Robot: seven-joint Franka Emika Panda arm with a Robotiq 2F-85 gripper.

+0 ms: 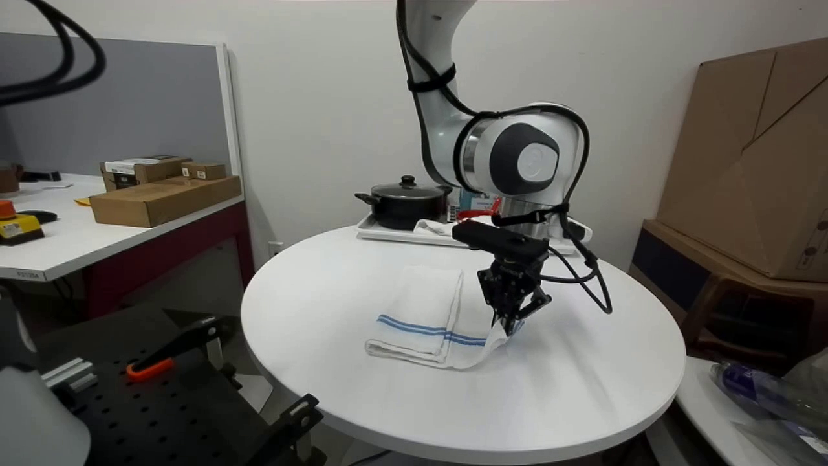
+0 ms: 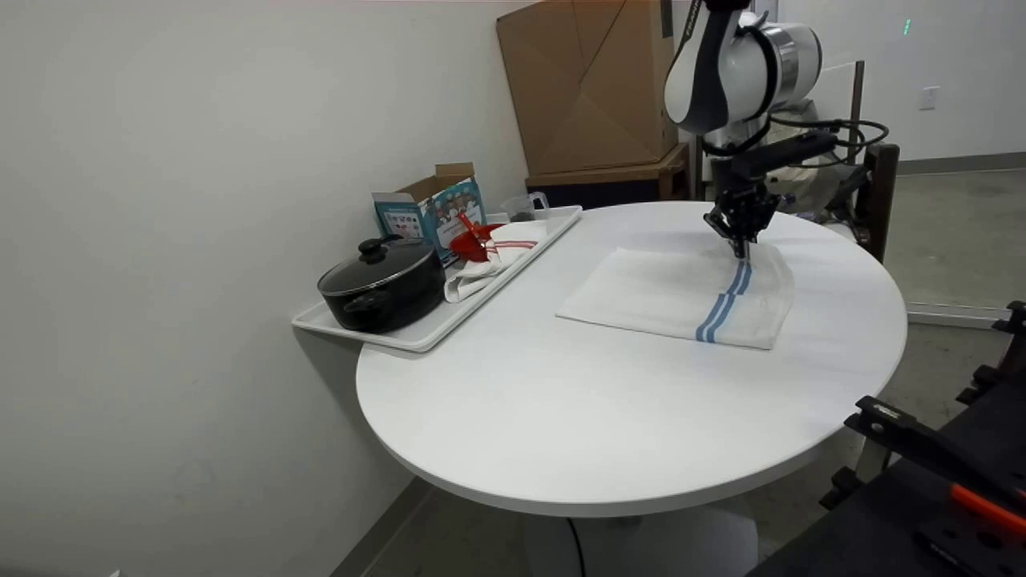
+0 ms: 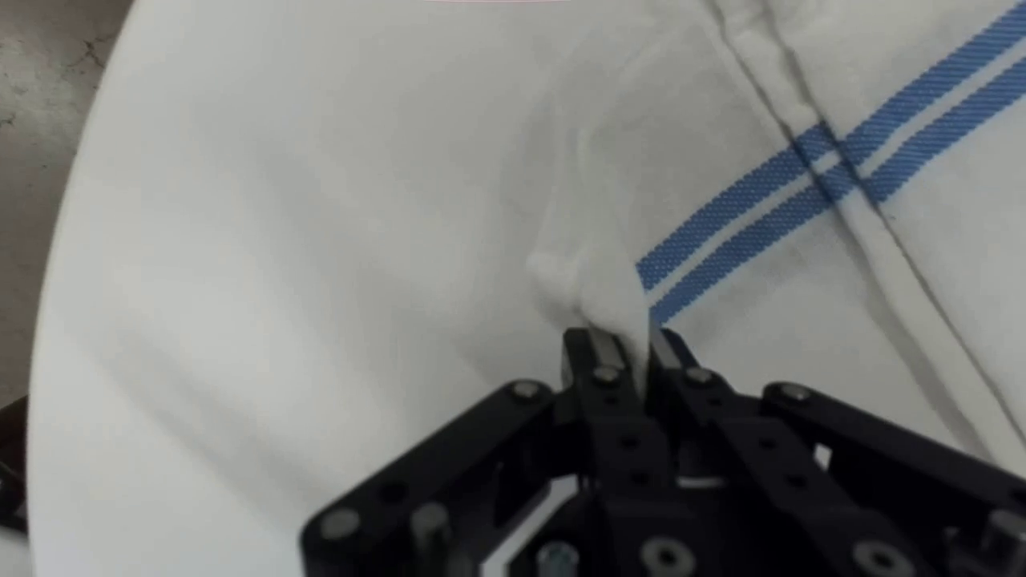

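A white towel with a double blue stripe lies partly folded on the round white table. My gripper is shut on the towel's edge close to the stripe, and white cloth bunches up between the fingertips. In the second exterior view the towel spreads flat, apart from the side under the gripper. The wrist view shows a folded hem crossing the stripes to the right of the fingers. The pinched part is slightly lifted; the rest of the cloth rests on the tabletop.
At the table's back edge stands a white tray with a black lidded pot, a red item, a red-striped cloth and a blue box. The tabletop's left and front are bare.
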